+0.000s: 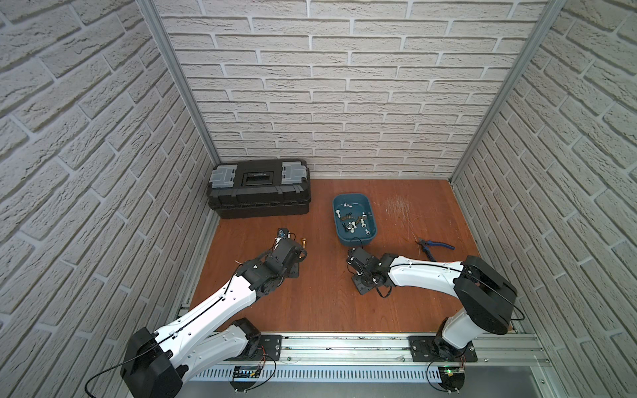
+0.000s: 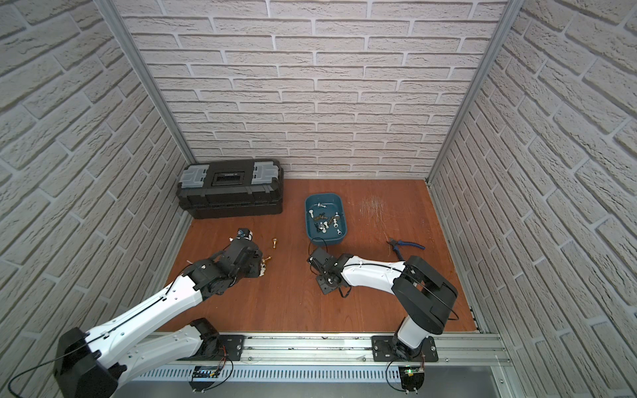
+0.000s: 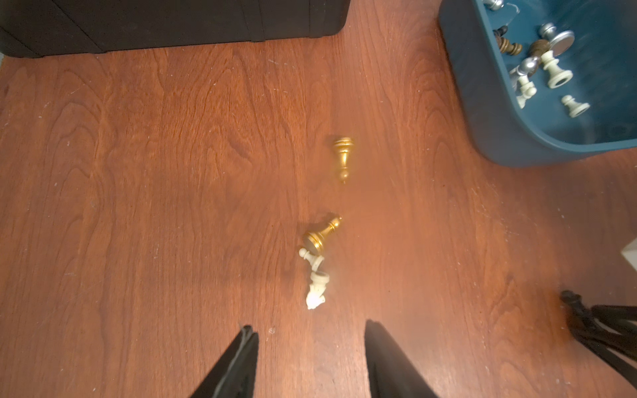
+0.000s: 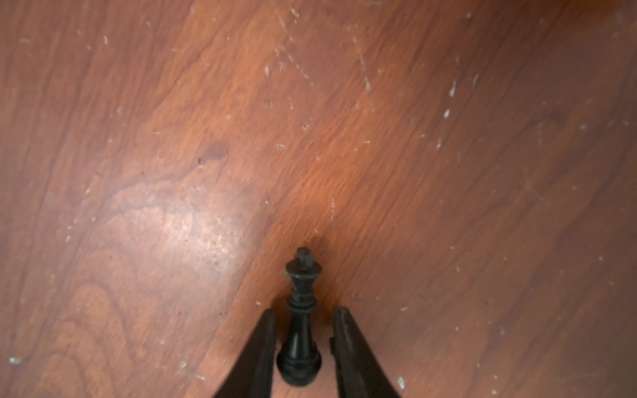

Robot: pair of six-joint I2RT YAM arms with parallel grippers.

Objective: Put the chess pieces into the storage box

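A black chess king (image 4: 302, 318) lies on the table between the fingertips of my right gripper, which is part open around it; whether they touch it is unclear. My left gripper is open over the table. In the left wrist view two gold pieces (image 3: 343, 154) and two white pieces (image 3: 317, 288) lie in front of it, below the black toolbox's corner. The blue storage box (image 3: 477, 112) holds several white, brown and silver pieces.
A black toolbox (image 1: 258, 195) stands at the back left. Pliers (image 1: 438, 245) lie at the right of the table. The middle between the arms and the back right are largely clear.
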